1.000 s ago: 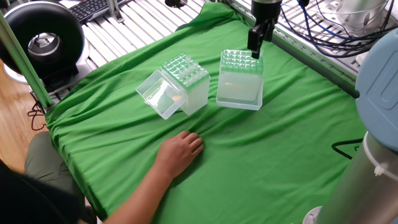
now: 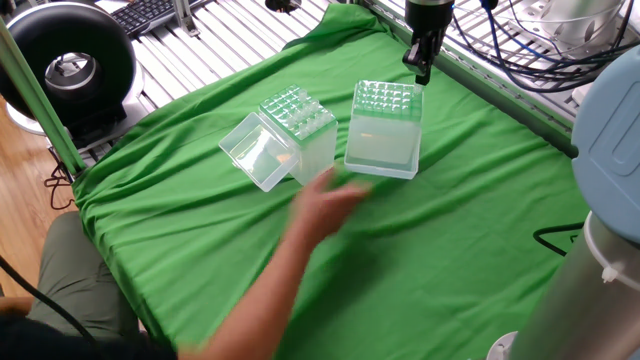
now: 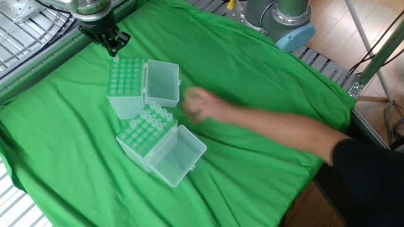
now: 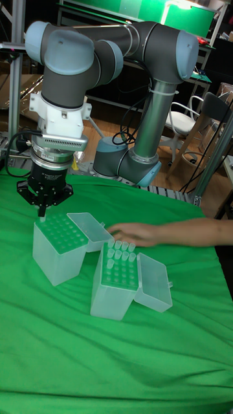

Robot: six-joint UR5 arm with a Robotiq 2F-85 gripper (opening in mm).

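Two translucent boxes with green perforated tops stand on the green cloth with their lids hanging open. One box is at the corner nearest my arm, and my gripper points down over a corner of its top. A small clear tube shows right at my fingertips at that corner; how firmly the fingers stand around it is too small to make out. Several clear tubes stick up from the top of the other box. Otherwise, the first box's top looks free of upright tubes.
A person's blurred hand reaches in beside the boxes, close to the first box's open lid. Wrinkled green cloth covers the table and is bare around the boxes. Cables lie behind the arm.
The person's hand has lifted off the cloth and moved up towards the boxes. The box under my gripper has shifted slightly left in exterior view 1. My gripper has moved slightly right there.
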